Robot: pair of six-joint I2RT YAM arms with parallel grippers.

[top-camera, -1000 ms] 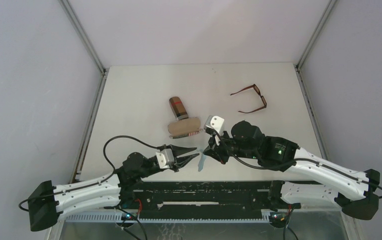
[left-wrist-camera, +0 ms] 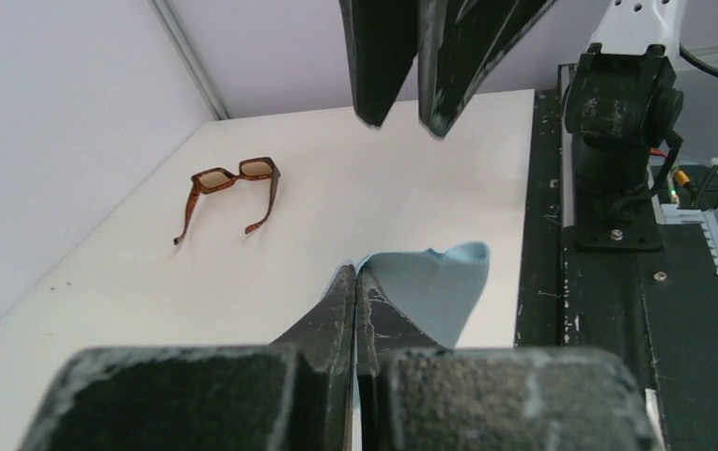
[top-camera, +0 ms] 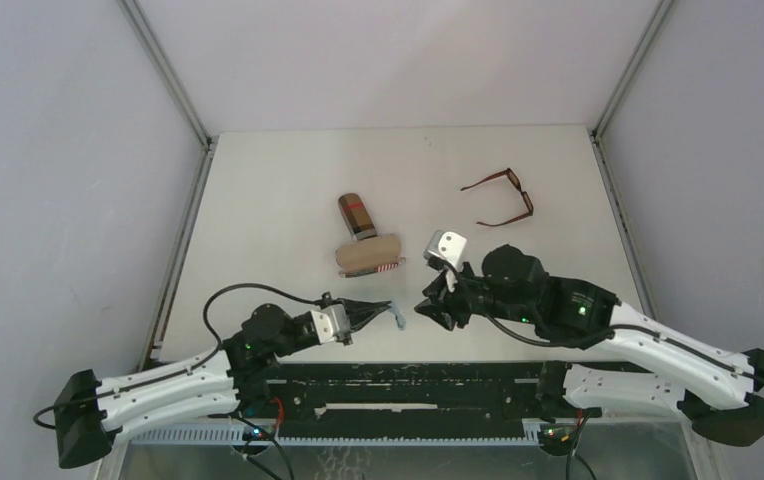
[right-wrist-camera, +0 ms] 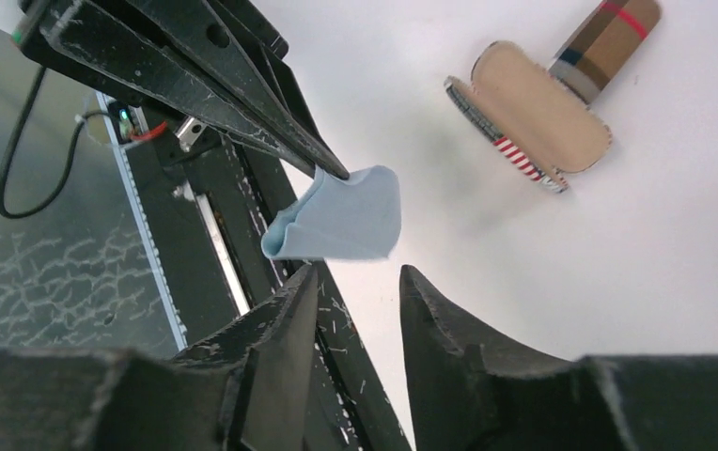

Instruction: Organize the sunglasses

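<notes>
Tortoiseshell sunglasses (top-camera: 524, 200) (left-wrist-camera: 216, 179) lie folded-arms-out at the back right of the white table. A tan glasses case (top-camera: 367, 251) (right-wrist-camera: 536, 107) with a striped side sits beside a plaid cylinder (top-camera: 355, 214) (right-wrist-camera: 607, 45) near the centre. My left gripper (top-camera: 388, 304) is shut on a light blue cloth (top-camera: 397, 318) (left-wrist-camera: 426, 291) (right-wrist-camera: 346, 216), which hangs from its fingertips. My right gripper (top-camera: 428, 305) stands open a little to the right of the cloth, nothing between its fingers.
The table's back and left (top-camera: 268, 190) are otherwise clear. The dark front rail (top-camera: 408, 380) runs below both arms. Grey walls enclose the sides and back.
My left gripper has closed on the cloth. The right gripper has opened, let go of the cloth and moved right, away from it.
</notes>
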